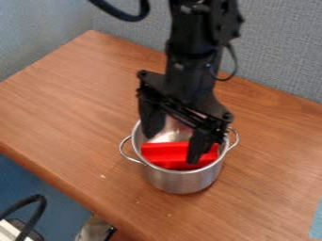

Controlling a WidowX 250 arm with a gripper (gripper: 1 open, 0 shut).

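Note:
A steel pot (182, 181) with two side handles stands on the wooden table, with a red object (169, 152) lying inside it. My black gripper (176, 141) hangs over the pot from above, its fingers apart, one at the left inside the rim and the other at the right over the red object. The gripper covers part of the red object, and whether anything is between the fingertips is hard to tell.
The wooden table (70, 94) is clear to the left and right of the pot. A grey padded wall (283, 52) rises behind it. A black cable and metal parts sit beyond the front left edge.

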